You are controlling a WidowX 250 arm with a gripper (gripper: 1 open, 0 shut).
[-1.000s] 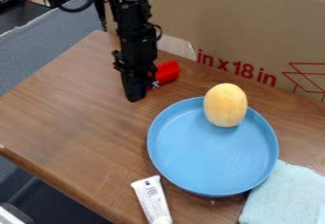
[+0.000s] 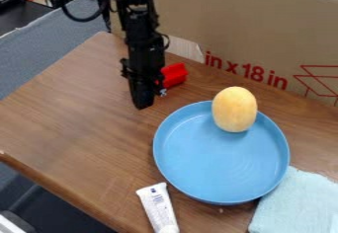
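My black gripper point(image 2: 142, 91) is low over the wooden table at the back, its fingertips near the tabletop, just left of a red rectangular block that is partly hidden behind it. The gripper looks shut, and I see nothing held in it, though its tips are small and dark. A yellow egg-shaped object point(image 2: 234, 108) rests on the back part of a blue plate point(image 2: 218, 173) at the right.
A white tube point(image 2: 157, 205) lies near the front edge, left of the plate. A light cloth point(image 2: 297, 207) is at the right front. A cardboard wall point(image 2: 251, 30) closes the back. The left of the table point(image 2: 66, 118) is clear.
My gripper has shifted very slightly to the right, by the red object. The plate, yellow object, tube and cloth have not moved.
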